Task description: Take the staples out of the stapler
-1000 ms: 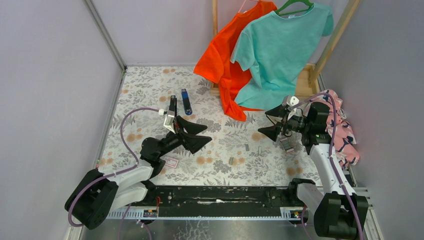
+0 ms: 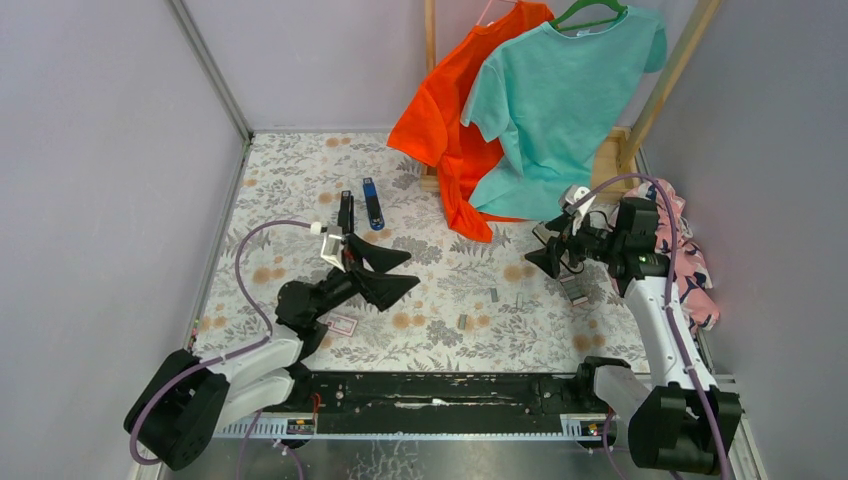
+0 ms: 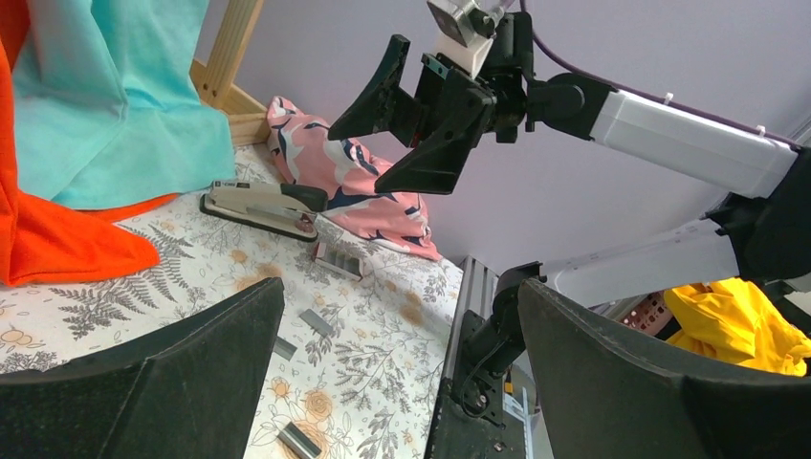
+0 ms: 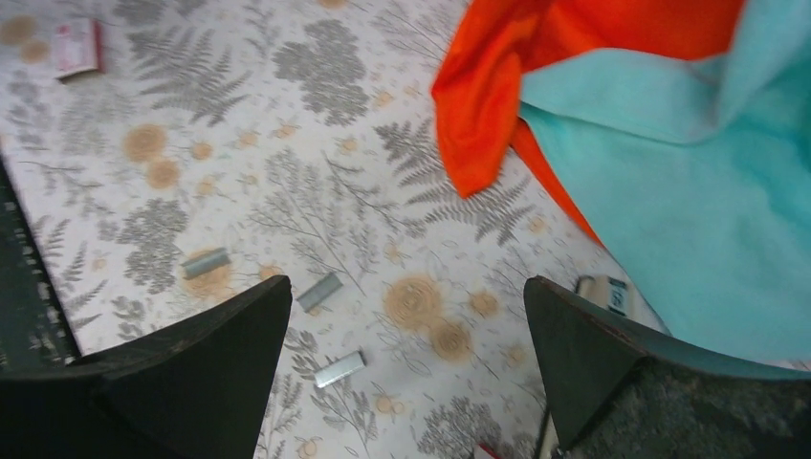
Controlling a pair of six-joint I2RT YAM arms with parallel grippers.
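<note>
A stapler lies on the floral mat under my right gripper [image 2: 550, 245], which stands open above it; in the right wrist view it is partly hidden by a finger [image 4: 636, 392]. Small staple strips lie loose on the mat [image 3: 316, 321]. A small box of staples [image 3: 337, 263] lies beside the stapler, toward the front. My left gripper [image 2: 398, 270] is open at the left-middle, with nothing seen between its fingers.
Orange [image 2: 460, 170] and teal [image 2: 540, 100] shirts hang at the back and reach the mat. A pink patterned cloth [image 3: 344, 172] lies at the right wall. A blue object [image 2: 372, 203] lies back left. The middle is mostly clear.
My right arm has risen or shifted slightly to the right. My left gripper has moved slightly toward the lower left.
</note>
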